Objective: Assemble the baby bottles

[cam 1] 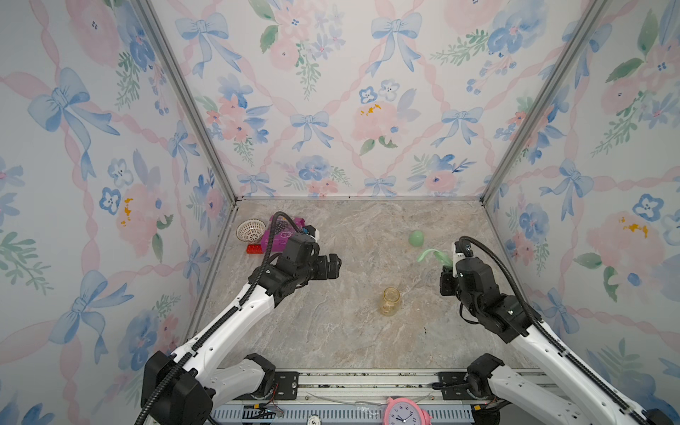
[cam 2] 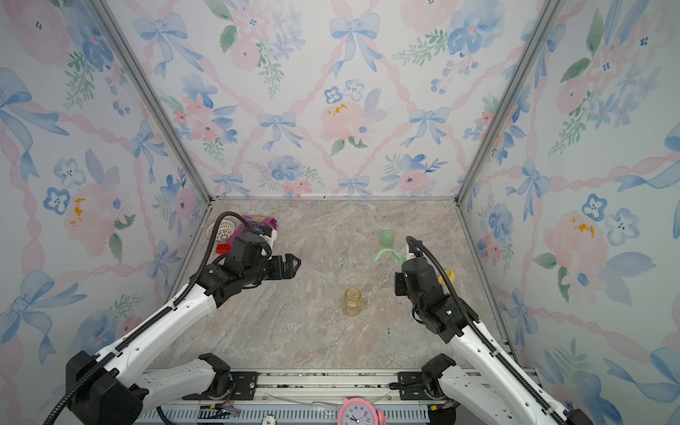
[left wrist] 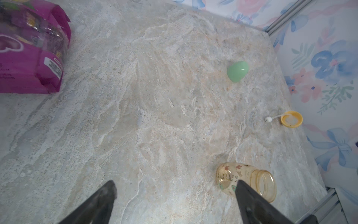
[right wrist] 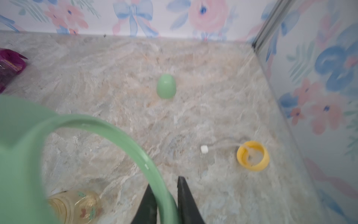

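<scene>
The amber bottle body [cam 1: 390, 300] stands upright on the table with its mouth uncovered. A green handle ring [right wrist: 149, 168] is pinched between the fingertips of my right gripper, raised above the table; part of it fills the left of the right wrist view, blurred. Over the left half hangs my left gripper, open and empty, well to the left of the bottle. Near the back lies the green dome cap [right wrist: 166, 86]. To the right, the yellow collar [right wrist: 252, 156] rests with a straw and its white weight [right wrist: 204, 149] beside it.
A purple bag [left wrist: 29, 56], a white basket [cam 2: 221, 231] and a red block [cam 2: 223, 248] occupy the back left corner. Bare table lies between the bag and the bottle. Patterned walls bound the back and sides.
</scene>
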